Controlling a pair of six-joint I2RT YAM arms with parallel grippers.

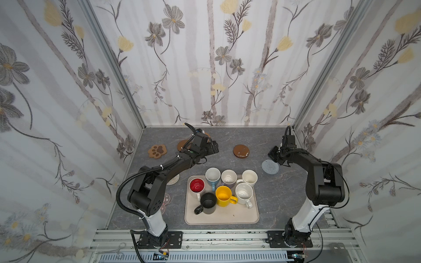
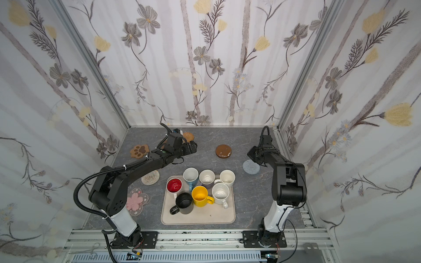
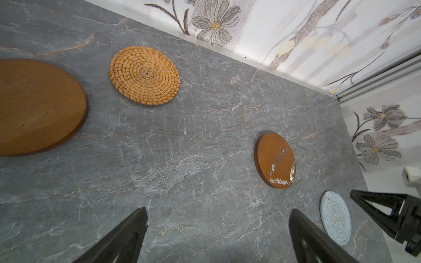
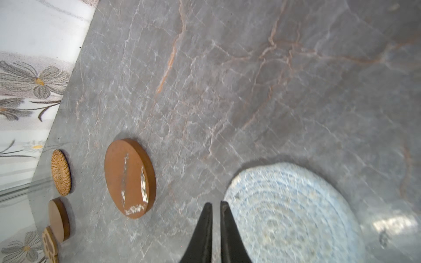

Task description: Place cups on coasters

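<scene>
On the beige tray [image 1: 223,219] stand several cups: a red-lined one [image 1: 197,185], a light blue one [image 1: 213,174], a yellow one [image 1: 223,195], a black one [image 1: 207,203] and three white ones. Coasters lie bare around it: a brown round one [image 3: 277,160], a woven one [image 3: 145,75], a larger wooden one [image 3: 37,107], a pale blue one [image 4: 289,219], a paw-shaped one [image 2: 139,151], a cream one [image 2: 150,177] and a pink flower [image 2: 136,200]. My left gripper hangs open and empty over the table. Near the pale blue coaster, my right gripper is shut, nothing visible between its fingers.
Patterned walls [image 1: 219,65] enclose the table at the back and sides. Bare grey tabletop [image 3: 201,166] stretches between the woven and brown coasters. The cups crowd the upper part of the tray, while its front strip is empty.
</scene>
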